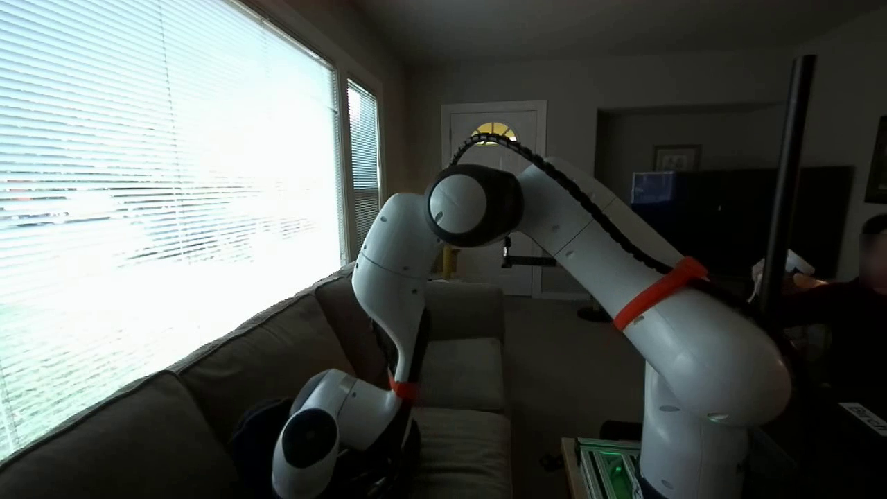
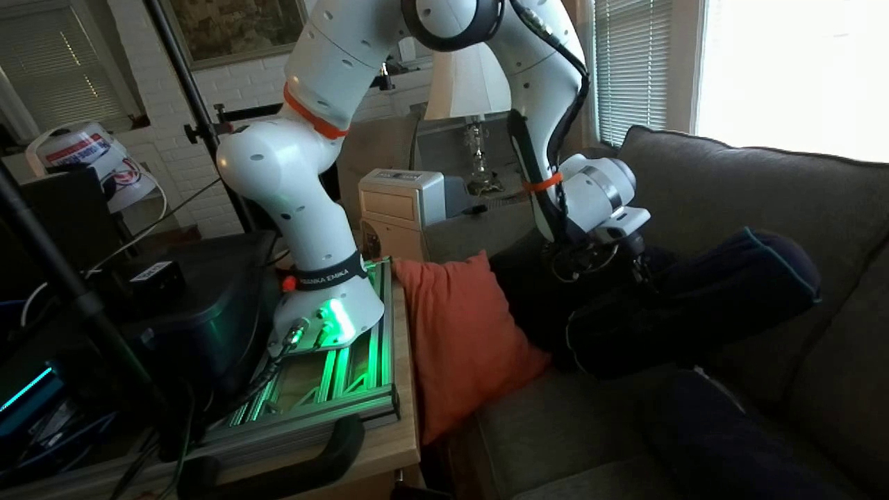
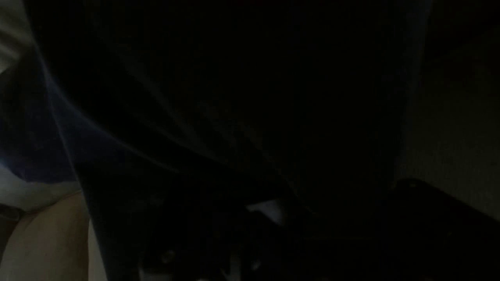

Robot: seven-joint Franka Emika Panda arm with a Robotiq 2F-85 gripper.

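Note:
A dark navy pillow lies on the couch, its right end raised and edged with a thin teal line. My gripper (image 2: 642, 271) points down into this pillow at the end of the bent arm. It is shut; darkness hides whether a fold is between its fingers. In the wrist view the cloth (image 3: 117, 117) fills most of the picture, with creases running down toward the lower middle. Exterior view 1 shows the arm with its hand at the lower left, with a dark patch of cloth (image 1: 259, 432) beside it.
The grey couch (image 2: 550, 442) runs beneath the pillow, its backrest (image 1: 274, 341) along the window. An orange pillow (image 2: 467, 333) stands between the couch and the robot's table (image 2: 406, 392). More dark fabric (image 2: 717, 433) lies at the couch front. A person (image 1: 865, 308) is at the far right.

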